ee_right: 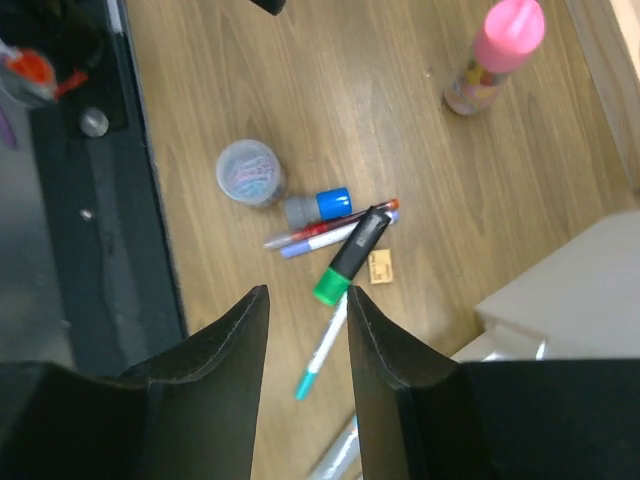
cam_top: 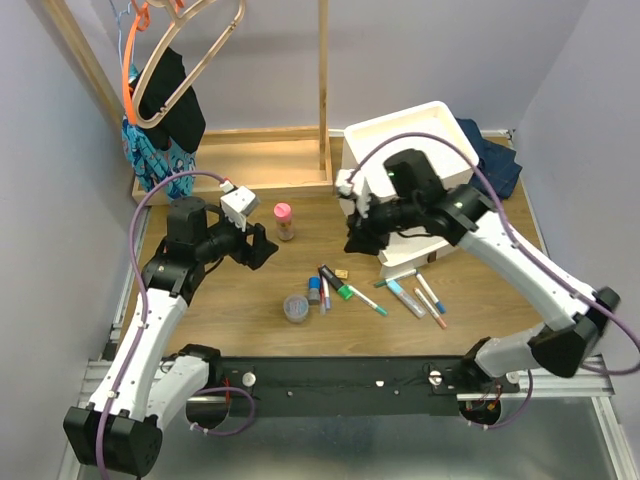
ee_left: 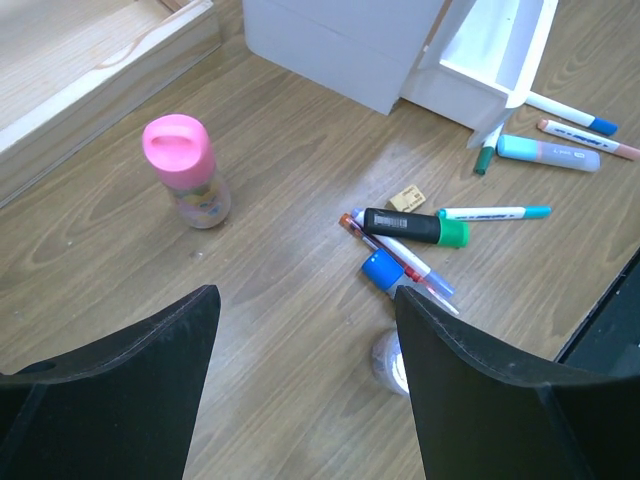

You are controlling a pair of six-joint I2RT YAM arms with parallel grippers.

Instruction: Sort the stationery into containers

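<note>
A black marker with a green cap lies across a red pen and a white-and-blue pen, beside a small blue-capped bottle. Close by are a tan cube and a white pen with a teal cap. Several more pens and a light-blue tube lie in front of the white drawer cabinet, whose lower drawer is pulled out. My left gripper hovers left of the pens, part open and empty. Part open too, my right gripper is above the table beside the cabinet, nothing between its fingers.
A pink-lidded jar stands behind the pens; a round clear container is near the front edge. At the back are a wooden tray and dark blue cloth. The table's left front is bare.
</note>
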